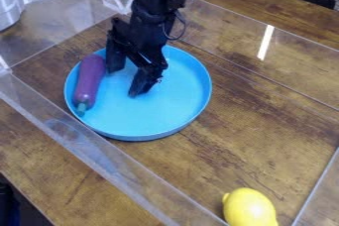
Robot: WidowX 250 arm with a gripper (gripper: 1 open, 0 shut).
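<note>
A blue plate (159, 116) sits on the wooden table, with a purple eggplant (89, 81) lying along its left side, stem end toward the front. My black gripper (129, 71) is low over the back left of the plate, open, its fingers beside the upper end of the eggplant. Whether the nearer finger touches the eggplant cannot be told.
A yellow lemon-like object (249, 207) lies at the front right. A clear plastic edge (106, 156) runs diagonally across the front left. The wooden table (265, 111) is free to the right of the plate.
</note>
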